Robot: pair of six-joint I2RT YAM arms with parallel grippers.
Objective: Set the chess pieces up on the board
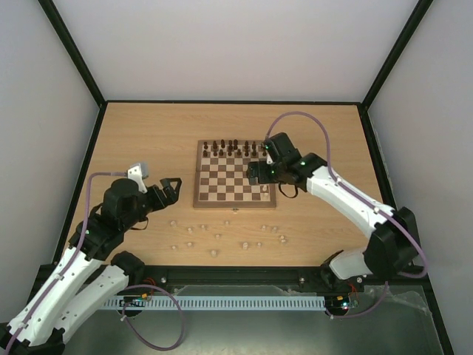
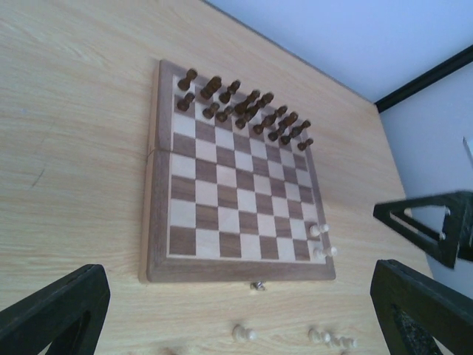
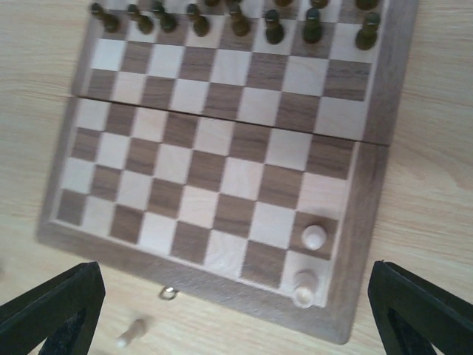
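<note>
Two white pieces stand upright at the near right corner of the chessboard (image 3: pixel 355 222): a white pawn (image 3: pixel 314 237) on a dark square and a white rook-like piece (image 3: pixel 304 289) on the light corner square. Dark pieces (image 3: pixel 274 28) fill two rows at the far end. High over the board's right side, my right gripper is wide open, nothing between its fingers. Left of the board hangs my left gripper, also open and empty. Loose white pieces (image 1: pixel 245 245) are scattered on the table in front of the board.
A small metal clasp (image 2: pixel 257 285) sticks out from the board's near edge. Bare table (image 1: pixel 148 140) lies left of the board. In the left wrist view the right gripper's fingers (image 2: pixel 421 214) reach in from the right.
</note>
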